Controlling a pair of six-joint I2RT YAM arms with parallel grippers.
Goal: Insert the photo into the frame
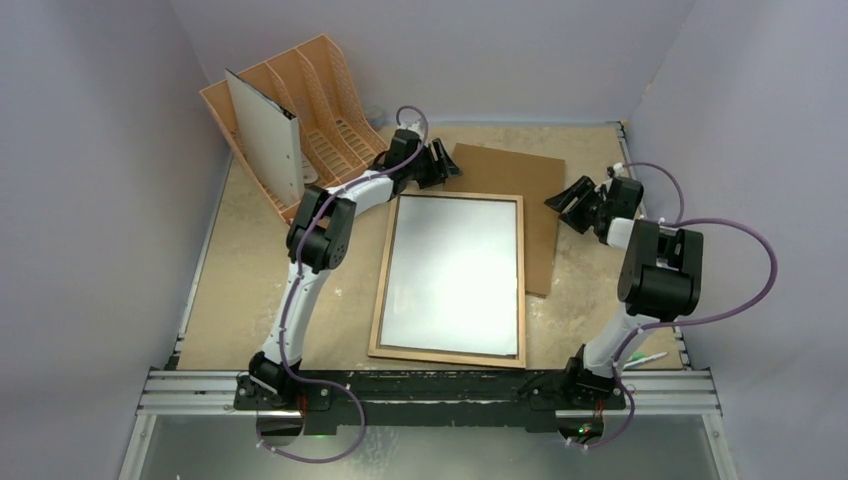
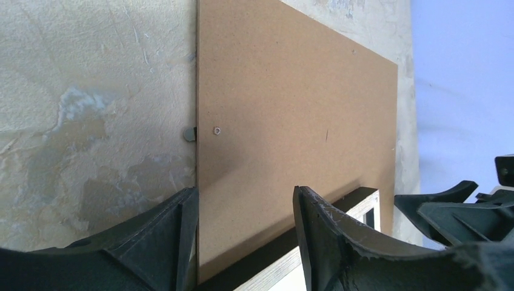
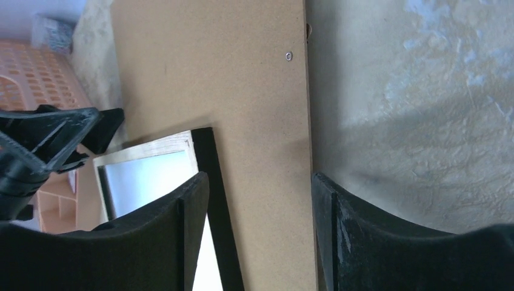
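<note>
The wooden frame (image 1: 522,290) lies flat in the middle of the table around a pale, blank panel (image 1: 453,275). A brown backing board (image 1: 542,220) lies partly under the frame and shows past its back and right sides. My left gripper is at the board's back left edge, with fingers apart. At the board's right edge stands my right gripper, also with fingers apart. In each wrist view one finger lines up with the board's edge; contact cannot be told. No picture that is clearly a photo shows.
An orange slotted rack (image 1: 335,85) at the back left holds an upright white panel (image 1: 265,140). A white pen-like stick (image 1: 645,360) lies at the front right. Bare table (image 1: 325,320) shows left of the frame.
</note>
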